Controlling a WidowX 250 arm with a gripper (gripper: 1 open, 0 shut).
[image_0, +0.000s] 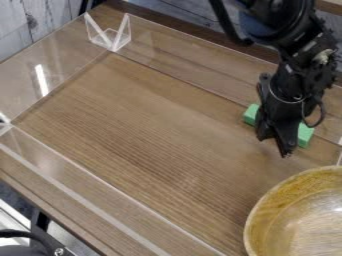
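Observation:
My black gripper (282, 139) reaches down from the top right, its fingertips low over a green block (299, 133) on the wooden table (140, 130). The gripper body covers the middle of the block, and green shows on either side of it. The fingertips look close together; whether anything is between them is hard to see.
A tan round bowl (294, 215) fills the bottom right corner. A clear plastic bracket (110, 35) stands at the back left. The middle and left of the table are otherwise clear.

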